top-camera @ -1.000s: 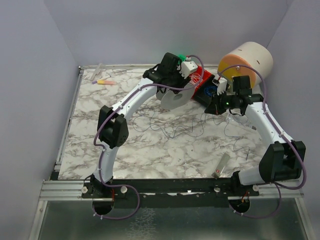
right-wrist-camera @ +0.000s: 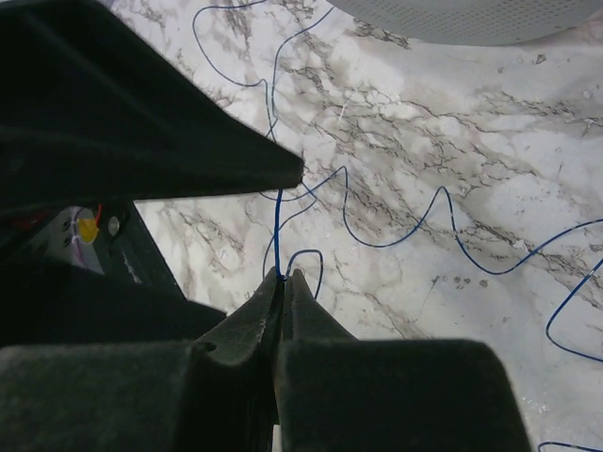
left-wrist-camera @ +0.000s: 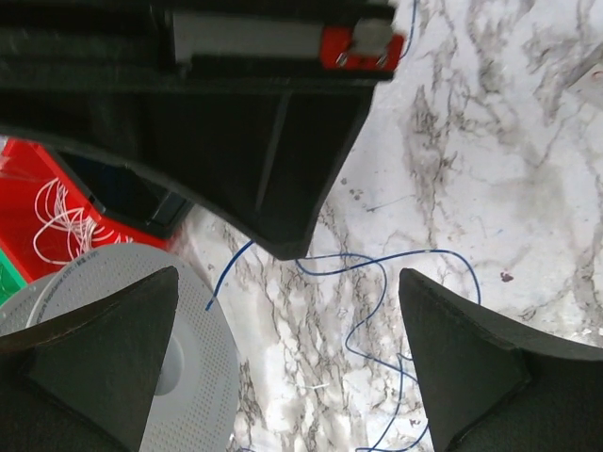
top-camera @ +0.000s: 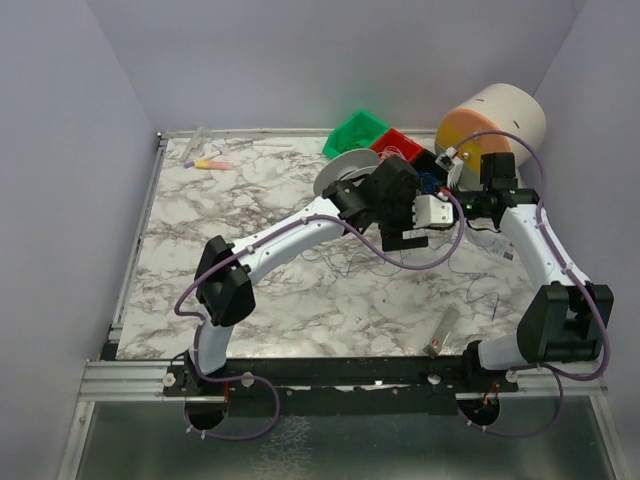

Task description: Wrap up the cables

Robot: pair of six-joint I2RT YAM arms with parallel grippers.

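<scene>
Thin blue cable (left-wrist-camera: 443, 251) lies in loose loops over the marble-patterned table. Part of it rises to the tips of my right gripper, which is shut on it in the right wrist view. My left gripper stands open, its fingers (left-wrist-camera: 94, 363) well apart and nothing gripped. In the left wrist view, the right gripper's dark tip shows between those fingers, farther up. A grey-white reel (left-wrist-camera: 212, 377) sits left of this spot; one cable piece passes in front of its face. In the top view the left arm partly hides the reel (top-camera: 343, 168).
Behind stand a green bin (top-camera: 355, 132), a red bin (top-camera: 400, 145) with pale cable, and a dark bin. A large cream-and-orange drum (top-camera: 515, 115) fills the back right. A screwdriver (top-camera: 210, 164) lies far left; a grey bar (top-camera: 442, 330) lies in front. Front-left table is clear.
My left gripper has swung from over the reel to the right, up to the right gripper. The right arm has moved only slightly rightward. More of the reel and bins now shows.
</scene>
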